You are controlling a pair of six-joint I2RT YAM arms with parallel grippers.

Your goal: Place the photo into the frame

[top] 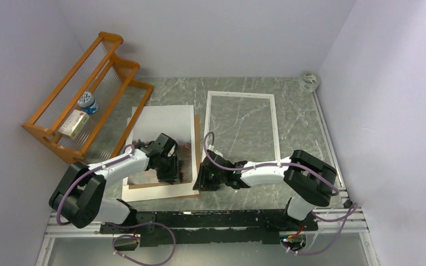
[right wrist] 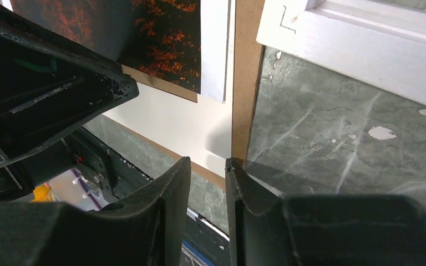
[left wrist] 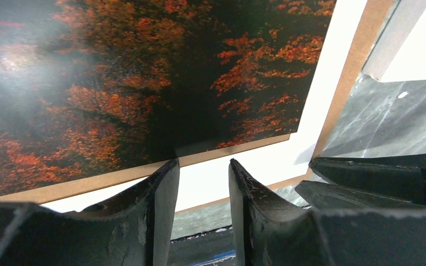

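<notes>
The photo (left wrist: pixel 199 66), dark with orange foliage, lies on a white sheet (top: pixel 158 192) with brown board edges (right wrist: pixel 246 83) showing around it. To its right is the empty white frame (top: pixel 275 127) on the table. My left gripper is low over the white strip along the photo's front edge, its fingers a small gap apart. At the sheet's front right corner, my right gripper has narrowly spaced fingers, one tip against the brown edge. Neither wrist view makes clear whether anything is pinched. Part of the photo is hidden by the left arm in the top view.
A wooden rack (top: pixel 111 83) holding a jar (top: pixel 87 103) and a small box (top: pixel 74 124) leans at the left, over the stack's left edge. A tape roll (top: pixel 309 81) sits at the back right. Bare table shows inside the frame.
</notes>
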